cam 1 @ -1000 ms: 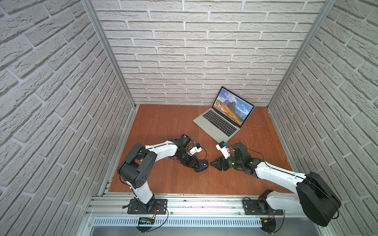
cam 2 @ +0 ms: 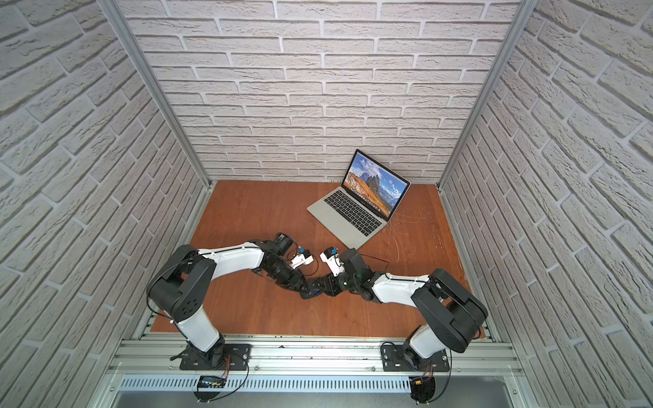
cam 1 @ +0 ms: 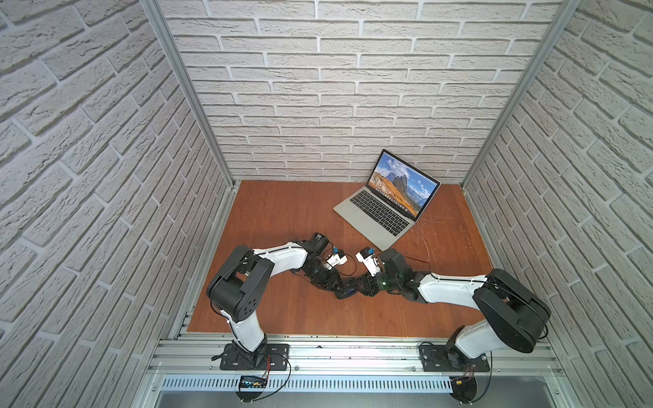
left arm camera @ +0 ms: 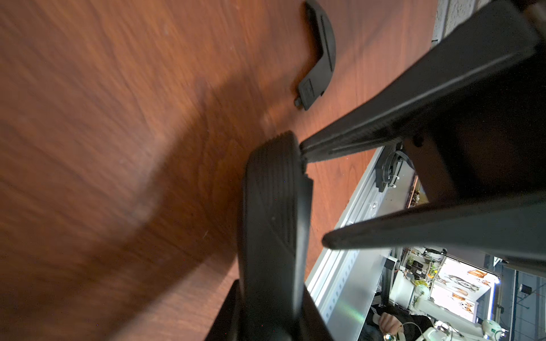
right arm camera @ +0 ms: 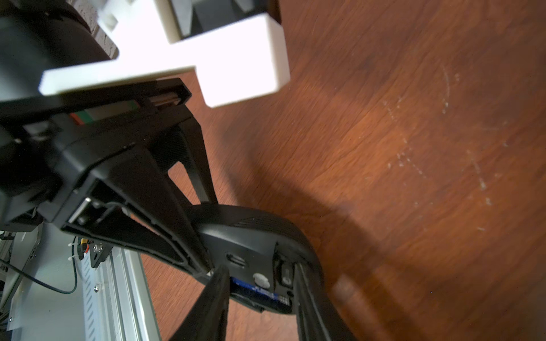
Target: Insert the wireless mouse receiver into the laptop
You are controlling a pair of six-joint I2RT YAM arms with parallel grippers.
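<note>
A silver laptop [cam 1: 371, 229] stands unfolded at the back right of the table, its screen lit. Held above the wood is a black mouse [left arm camera: 273, 216], its uncovered underside turned to the right arm. My left gripper [cam 1: 338, 285] is shut on one end of it; in the right wrist view the left gripper's fingers [right arm camera: 199, 164] clamp that end. My right gripper is open, fingertips spread in front of the underside. Beside one tip, a small dark piece [right arm camera: 286, 274] sits in a slot; whether it is the receiver is hard to tell. A blue battery [right arm camera: 256, 288] shows below.
A curved black cover [left arm camera: 321, 62] lies loose on the table in the left wrist view. Clear wood [cam 1: 272, 210] stretches to the left of the laptop. Thin pale strands [cam 1: 425, 234] lie to its right.
My right gripper has moved left, from a gap beside the mouse to right at it. The left arm and its mouse have stayed nearly still.
</note>
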